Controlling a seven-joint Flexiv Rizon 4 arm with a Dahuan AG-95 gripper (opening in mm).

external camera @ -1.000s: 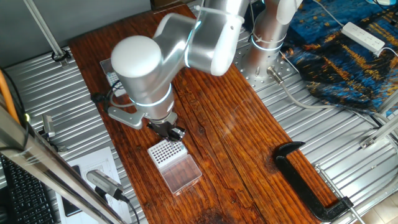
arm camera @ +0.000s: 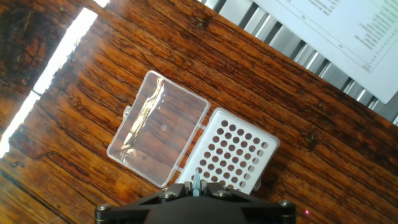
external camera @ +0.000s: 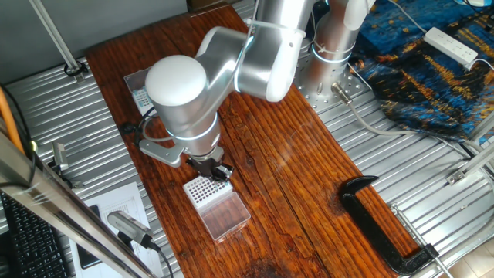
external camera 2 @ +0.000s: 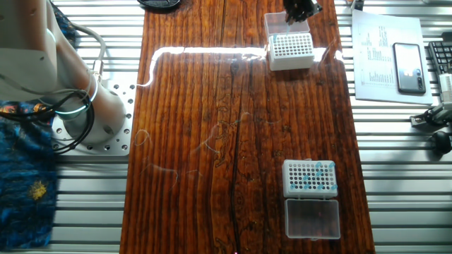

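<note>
In the wrist view, my gripper is shut on a thin pale-blue tip [arm camera: 197,177] that sticks out beyond its fingers. Below it lies a white rack [arm camera: 235,153] with rows of round holes, all looking empty in the part that shows. The tip appears over the rack's edge nearest the fingers, close to the hinge side; its height above the holes is hard to judge. The rack's clear lid [arm camera: 163,127] lies folded open. Exterior view 1 shows the gripper [external camera: 210,168] at the end of this rack [external camera: 207,191] away from the lid.
A second white rack [external camera 2: 309,178], with several pale-blue tips in its holes and its lid [external camera 2: 312,218] open, stands elsewhere on the wooden table. A black clamp [external camera: 378,228] grips the table's edge. Paper and a phone [external camera 2: 409,68] lie off the table. Bare wood fills the middle.
The arm's wrist has shifted slightly toward the rack and its lid in exterior view 1, with the gripper a little lower in the picture. The rack has stayed put.
</note>
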